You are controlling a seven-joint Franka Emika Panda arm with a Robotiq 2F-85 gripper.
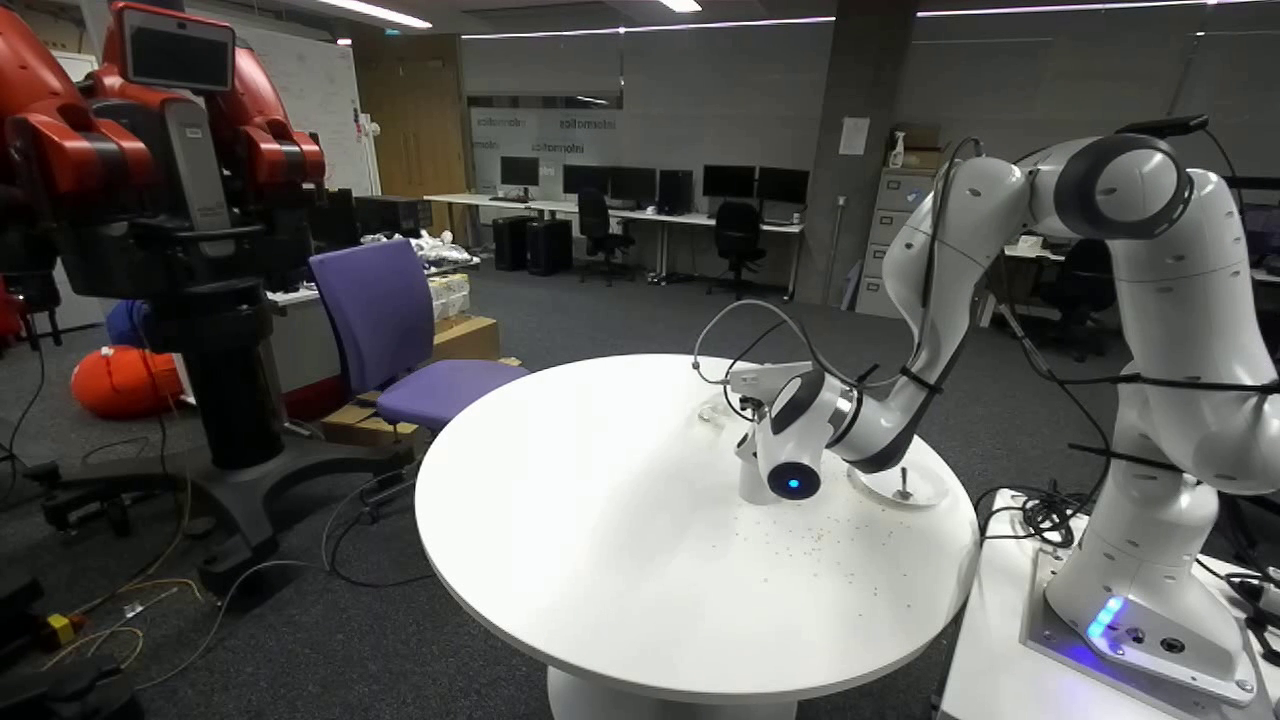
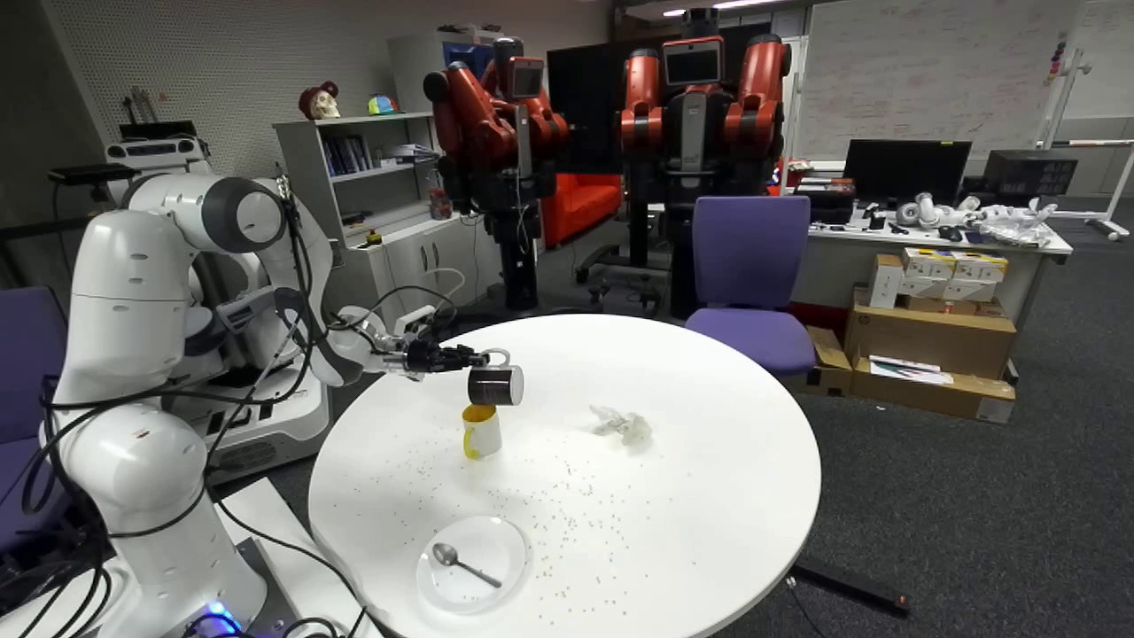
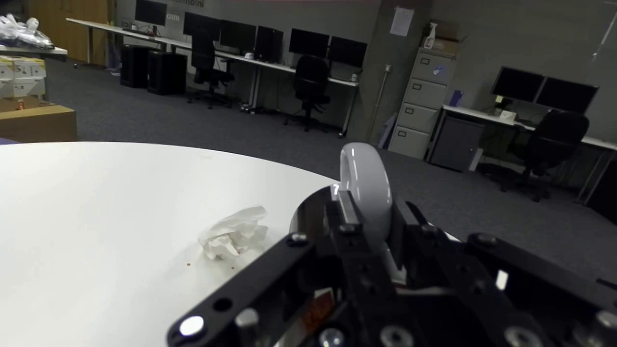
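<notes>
A dark mug point(image 2: 494, 386) is tipped onto its side in the air, with its pale handle point(image 3: 367, 176) upward. My gripper is shut on that handle, one finger on each side. Directly below it, a white mug with a yellow inside and handle point(image 2: 483, 434) stands upright on the round table point(image 2: 702, 478). Whether the two mugs touch, and what is inside the dark one, I cannot tell. In exterior view 1 the arm's wrist hides the held mug and part of the standing one.
A white plate point(image 2: 433, 591) with a spoon point(image 2: 464, 564) on it lies near the robot's side of the table. Crumpled tissue point(image 3: 234, 234) rests on the far side of the mugs. Small crumbs are scattered across the tabletop; its outer part by the purple chair point(image 2: 749, 255) is clear.
</notes>
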